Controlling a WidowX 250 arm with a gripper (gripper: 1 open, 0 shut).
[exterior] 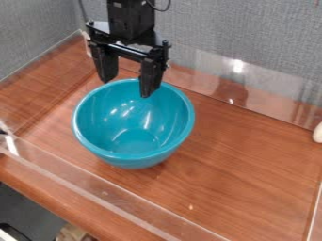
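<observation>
A black robot gripper [127,75] hangs from the top centre of the camera view, its two fingers pointing down and spread wide open with nothing between them. A turquoise plastic bowl [132,141] rests on the wooden table [246,179], below the gripper. The fingertips are over the back part of the bowl and its rear rim; whether they touch it cannot be told.
The table is mostly clear to the right of the bowl and at its left. A transparent strip runs along the table's front and back edges, with grey walls behind. A small white object [315,136] sits at the far right edge.
</observation>
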